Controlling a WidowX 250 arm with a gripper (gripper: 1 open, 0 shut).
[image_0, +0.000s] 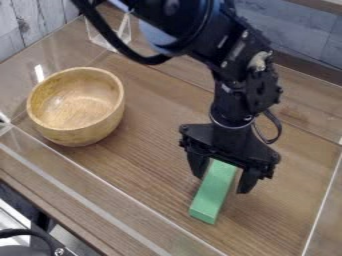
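A green rectangular block (209, 200) lies on the wooden table in the lower middle. My black gripper (225, 168) is low over it, its fingers around the block's upper end; whether they touch it or how far they are apart is hard to tell.
A wooden bowl (76, 104) stands at the left. The table (127, 190) has bare room left, right and behind the gripper. Its edge runs along the lower left, with dark cables below it. A clear object stands at the back left.
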